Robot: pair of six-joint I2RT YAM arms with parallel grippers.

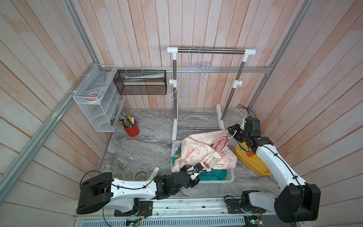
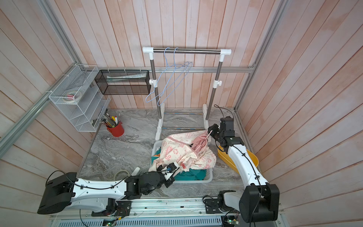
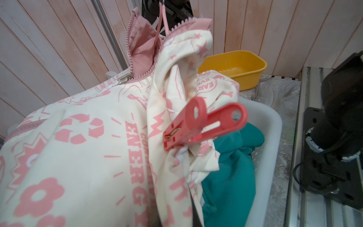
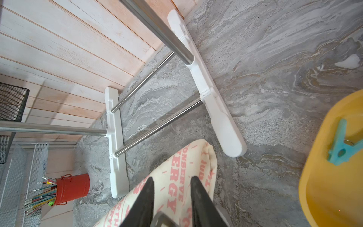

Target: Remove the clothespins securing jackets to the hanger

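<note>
A red clothespin [image 3: 185,126] is clipped on a white jacket with pink print [image 3: 94,158], piled over teal clothing [image 3: 230,166] in a white basket [image 3: 264,151]. My left gripper [image 1: 194,176] is low beside the pin at the basket's front; its fingers are mostly hidden in the left wrist view. My right gripper [image 1: 233,130] is at the back right by the jacket's collar and a pink hanger [image 3: 164,19]; whether it grips that hanger is unclear.
A yellow tub [image 4: 344,181] with a teal clothespin [image 4: 340,147] lies on the right. A rack [image 1: 211,50] with blue hangers stands behind; a red pen cup [image 1: 132,129] is at the left. The middle-left counter is clear.
</note>
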